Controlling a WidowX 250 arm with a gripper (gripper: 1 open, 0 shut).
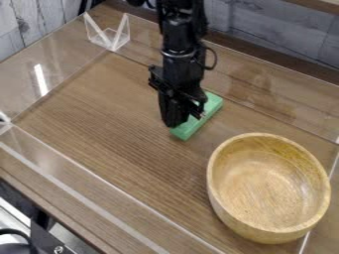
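The black robot arm reaches down from the top centre to my gripper (175, 111), which sits low over the left part of a green rectangular object (201, 115) on the wooden table (93, 149). The fingers look drawn together at that object's edge; the dark body hides exactly what lies between them.
A large tan oval bowl (268, 189) fills the lower right. A white wire or plastic item (109, 32) stands at the back left. The left and lower middle of the table are clear; dark edges show at the corners.
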